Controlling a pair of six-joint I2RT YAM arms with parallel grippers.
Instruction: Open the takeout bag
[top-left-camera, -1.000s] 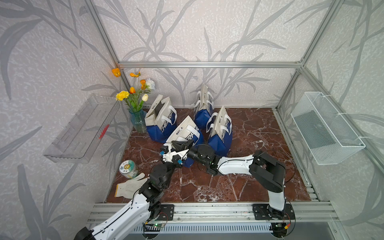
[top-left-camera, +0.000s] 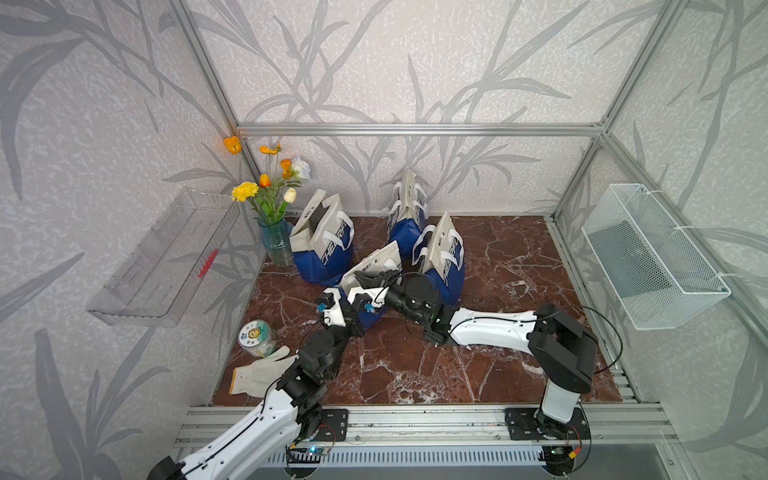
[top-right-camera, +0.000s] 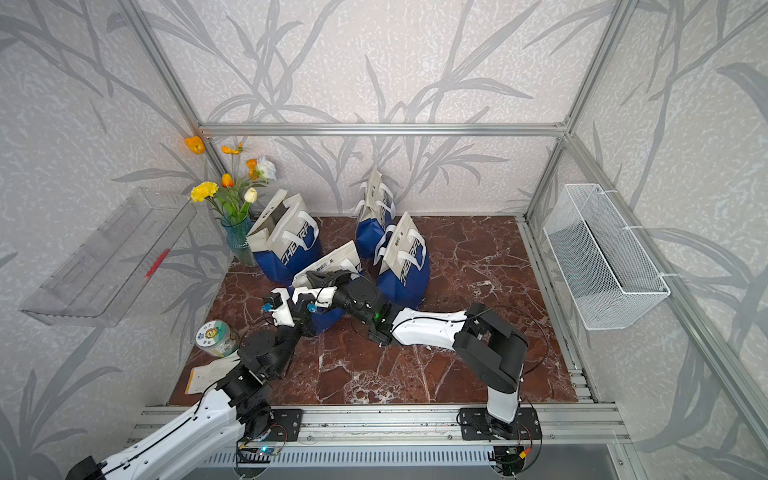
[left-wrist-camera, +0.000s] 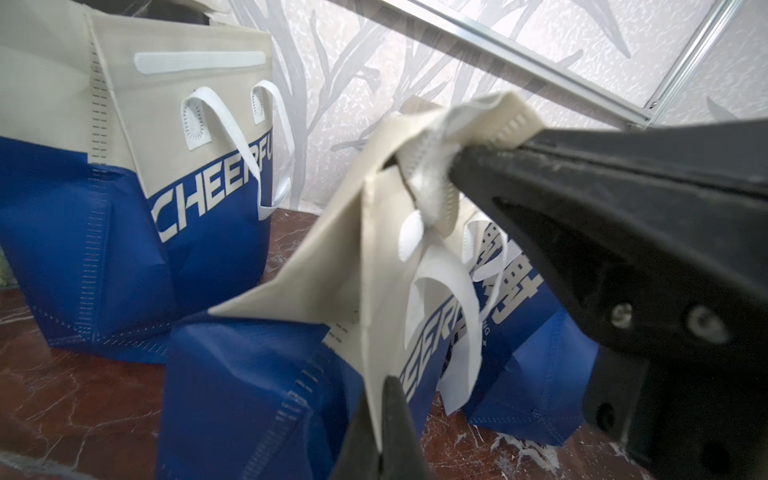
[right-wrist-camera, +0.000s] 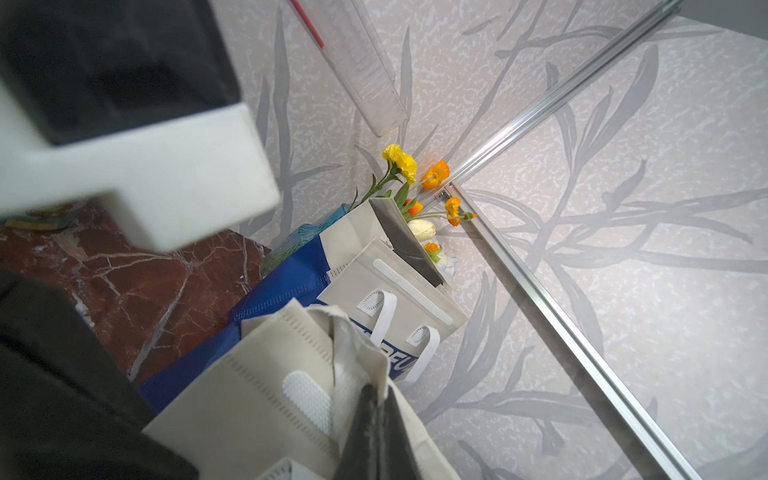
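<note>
The front middle takeout bag (left-wrist-camera: 240, 384), blue below and cream above, stands between my grippers, its top flap (right-wrist-camera: 248, 400) bent and pulled up. In the left wrist view my left gripper is shut on the near edge of the cream top. My right gripper is shut on the flap's upper edge, seen at the bottom of the right wrist view and as a black shape across the left wrist view. The bag's inside is hidden in the top views.
Three more bags (top-left-camera: 324, 256) stand behind and right. A flower vase (top-left-camera: 276, 240) is back left; a tin (top-left-camera: 256, 336) and glove (top-left-camera: 256, 376) lie front left. Wall baskets (top-left-camera: 652, 256) hang at both sides. The front right tabletop is mostly bare, crossed by my right arm.
My right arm has moved up and to the right over the last second, and the front bag's cream top has shifted and bent with it. The left arm is nearly still.
</note>
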